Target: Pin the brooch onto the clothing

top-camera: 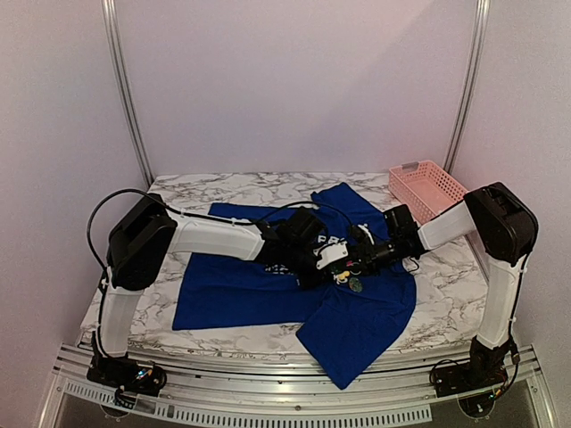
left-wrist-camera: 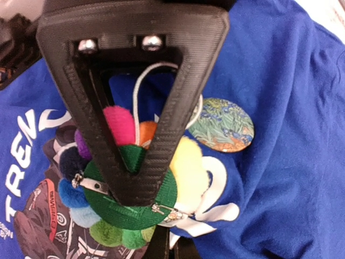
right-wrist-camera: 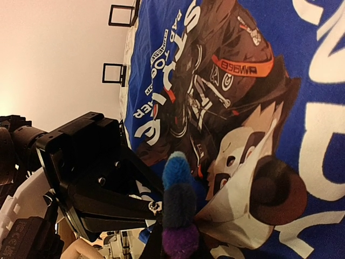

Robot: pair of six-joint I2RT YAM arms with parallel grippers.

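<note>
A blue printed sweatshirt (top-camera: 357, 330) lies spread on the marble table. A round green pompom brooch with safety pins and colourful tufts sits over its print; from the side, tufts (right-wrist-camera: 178, 210) show in the right wrist view. My left gripper (top-camera: 326, 272) is over the brooch, its tip appearing shut on no visible object. My right gripper (top-camera: 361, 259) meets it from the right; its fingers are mostly hidden beneath the tufts, apparently shut on the brooch. A round painted badge (left-wrist-camera: 221, 125) lies beside them on the fabric.
A pink basket (top-camera: 426, 187) stands at the back right. Bare marble (top-camera: 183, 192) surrounds the sweatshirt. Both arms crowd the middle of the cloth.
</note>
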